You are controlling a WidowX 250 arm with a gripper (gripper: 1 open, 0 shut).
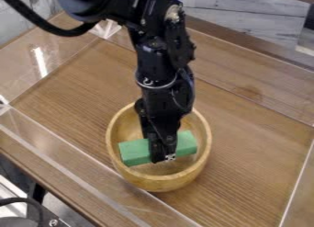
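A round yellow-tan bowl point(168, 180) rests on the wooden surface in the lower middle of the view. A green block point(134, 153) lies inside it, tilted slightly. My black gripper point(163, 150) reaches down from the top into the bowl, its fingers over the middle of the block and shut on it; the arm hides part of the block and the bowl's back rim.
Bare wooden surface point(245, 166) surrounds the bowl, with clear edging strips along the left and right. A pale wood-pattern wall stands behind. A black cable lies at the lower left corner.
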